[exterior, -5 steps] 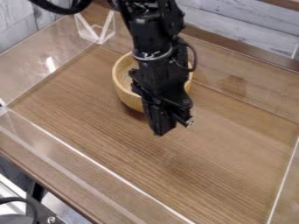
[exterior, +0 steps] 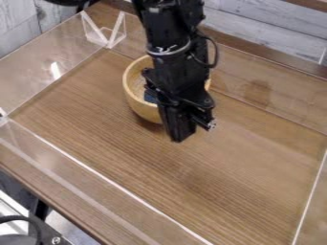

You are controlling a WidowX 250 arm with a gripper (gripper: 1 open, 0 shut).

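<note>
The black robot arm reaches down from the top centre, its gripper [exterior: 179, 122] over the wooden tray's middle, at the front right edge of a yellow bowl [exterior: 137, 92]. The gripper looks shut, with nothing seen between its fingers. The arm hides much of the bowl and whatever may be inside it.
A wide wooden surface [exterior: 141, 182] with raised clear edges fills most of the view, empty in front and to the right. A white wire or plastic piece stands at the top left, and a black cable lies at the lower left.
The arm and gripper have shifted slightly upward over the last second. The bowl appears unmoved.
</note>
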